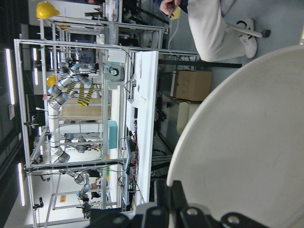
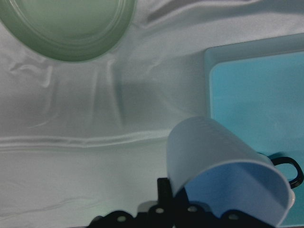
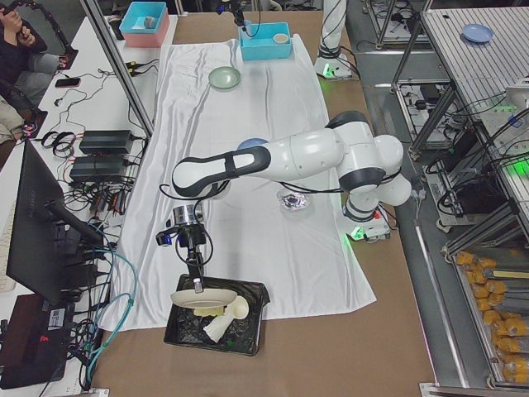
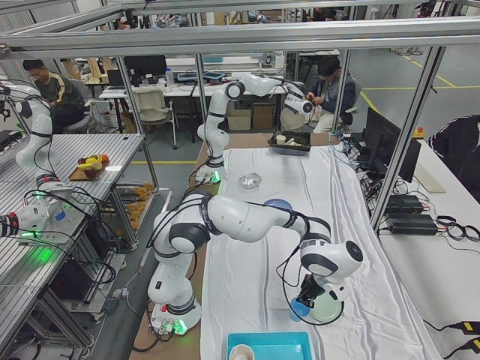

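My left gripper [image 3: 197,285] is shut on the rim of a cream plate [image 1: 237,142], held above a black tray [image 3: 245,335] holding white and pale yellow items; the plate fills the right of the left wrist view. My right gripper is shut on a pale blue cup [image 2: 213,142], lying tilted in its grip over the near edge of a cyan bin [image 2: 251,90]. A green plate [image 2: 66,28] lies on the cloth beside the bin.
A blue plate [image 4: 277,204] and a shiny crumpled item [image 3: 293,198] lie on the white cloth [image 3: 273,273]. A monitor and cables line one side, metal frame posts the other.
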